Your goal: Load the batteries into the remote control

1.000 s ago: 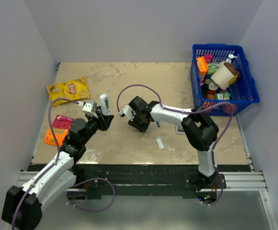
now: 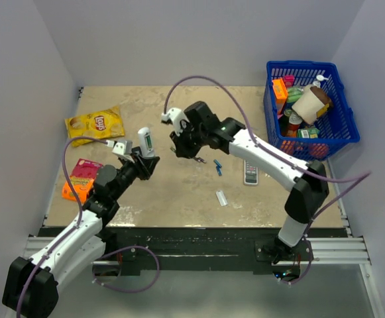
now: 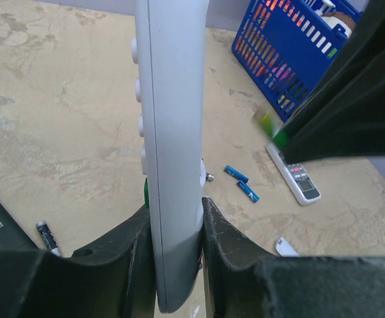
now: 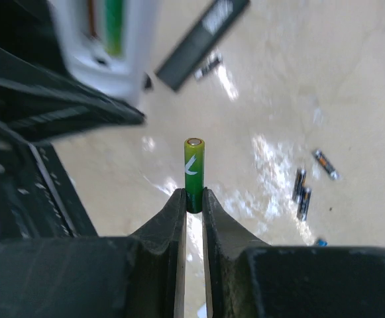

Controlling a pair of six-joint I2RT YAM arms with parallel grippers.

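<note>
My left gripper (image 2: 146, 162) is shut on a white remote (image 2: 146, 142), held upright and filling the centre of the left wrist view; in the right wrist view its battery bay shows at top left, blurred, with green inside. My right gripper is shut on a green battery (image 4: 194, 165), held upright just beside the remote. Loose batteries lie on the table, including dark ones (image 4: 304, 202) and blue ones (image 3: 248, 191). A white piece, likely the battery cover (image 2: 221, 198), lies to the front.
A blue basket (image 2: 343, 119) of goods stands back right, a second remote (image 2: 250, 172) beside it. A yellow chip bag (image 2: 94, 124) and orange packets (image 2: 79, 179) lie left. A dark flat object (image 3: 0, 222) lies on the table.
My right gripper has risen from near the tabletop and moved toward the held remote, now carrying the battery. The left arm has stayed still.
</note>
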